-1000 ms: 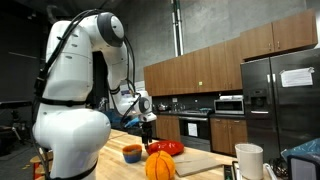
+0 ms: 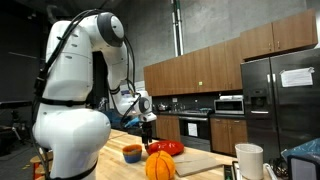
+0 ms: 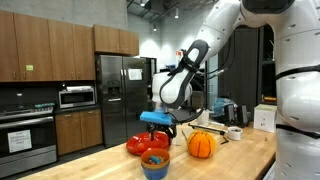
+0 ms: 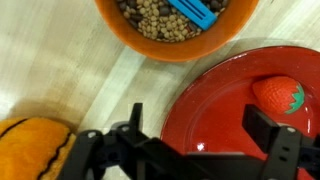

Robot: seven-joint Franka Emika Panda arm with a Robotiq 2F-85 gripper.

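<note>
My gripper shows in the wrist view with its two dark fingertips wide apart and nothing between them. Beneath it lies a red plate [image 4: 200, 105], on which a strawberry [image 4: 278, 95] with a green top rests to the right. Beside the plate stands an orange-rimmed bowl [image 4: 150, 45] of small brown and pale pieces, with a blue item [image 4: 195, 12] in it. From outside, that bowl [image 3: 155, 170] has a blue side. An orange pumpkin [image 2: 160, 166] sits near the plate; its dark-striped side [image 4: 35, 150] fills the wrist view's lower left corner.
To the right in the first exterior view are a white cylindrical container [image 2: 249, 160] and some dark items [image 2: 301, 160]. Wooden tabletop [image 3: 110, 170] is bare to the left of the bowl. The refrigerator [image 3: 124, 95] and cabinets stand well behind the table.
</note>
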